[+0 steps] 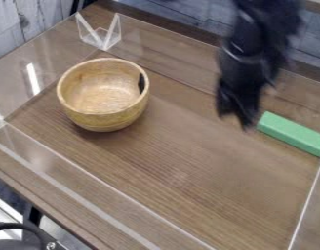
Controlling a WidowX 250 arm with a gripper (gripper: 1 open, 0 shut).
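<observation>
The dark robot gripper [238, 103] hangs over the right part of the wooden table [176, 186], blurred, its tips just left of a green rectangular block [292, 134]. It looks shut, with nothing visible between its fingers. A wooden bowl [102, 103] rests on the left side of the table.
A clear plastic V-shaped object [100, 34] stands at the back left, by the wall. The front and middle of the table are clear. A dark cable or part [20, 234] shows at the lower left edge.
</observation>
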